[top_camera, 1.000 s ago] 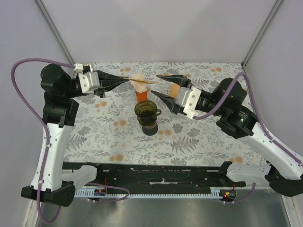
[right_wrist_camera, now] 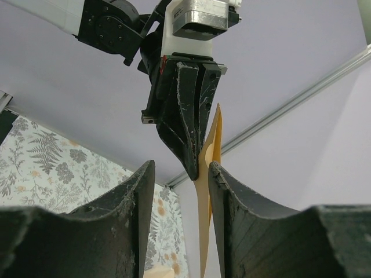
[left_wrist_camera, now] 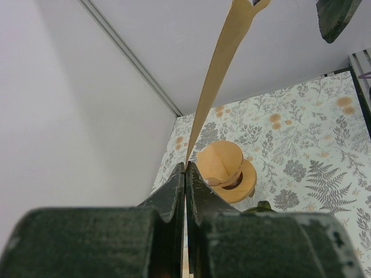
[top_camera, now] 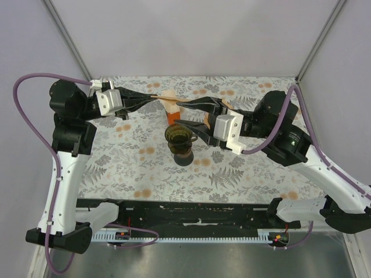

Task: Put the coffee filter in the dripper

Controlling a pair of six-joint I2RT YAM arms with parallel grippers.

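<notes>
A flat cream coffee filter (left_wrist_camera: 217, 63) is held aloft by my left gripper (top_camera: 149, 97), whose fingers are shut on its edge. My right gripper (top_camera: 186, 114) is open around the filter's other end; in the right wrist view that filter stands upright between the open fingers. Whether they touch it I cannot tell. Below, the dark olive dripper (top_camera: 177, 134) sits on a dark base, partly beside the right gripper's lower finger.
An orange box (top_camera: 173, 117) with cream filters stands behind the dripper. A wooden holder with filters (left_wrist_camera: 232, 185) is partly hidden by the right arm. The patterned table is otherwise clear around the front and left.
My right gripper has moved left and down in the top view, so its open fingers now reach around the held filter's free end. The left gripper is nearly still.
</notes>
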